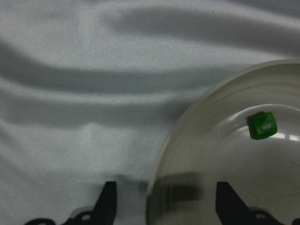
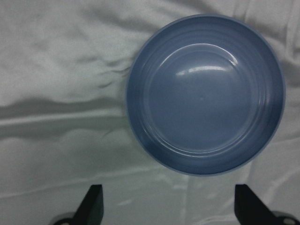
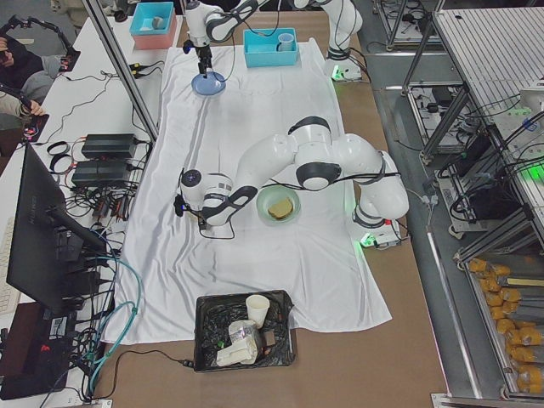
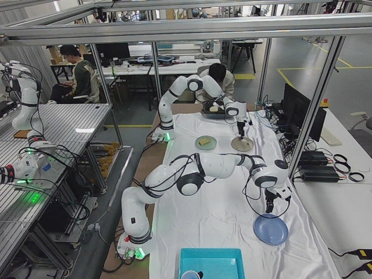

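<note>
A cream plate (image 4: pixel 242 146) holds a small green cube (image 1: pixel 262 125). My left gripper is low over that plate's rim, open, with the cube beyond its fingers and nothing between them. A blue plate (image 2: pixel 201 98) lies on the white cloth, and my right gripper hangs open just beside it, empty. A green plate (image 3: pixel 278 193) with a yellow sponge-like block (image 3: pixel 280 210) on it sits in the middle of the cloth.
A cyan bin (image 4: pixel 212 258) with a cup stands at one end of the cloth. A black lined tray (image 3: pixel 208 327) with cups and packaging is at the other. Monitors and cables line one side. The cloth between is mostly clear.
</note>
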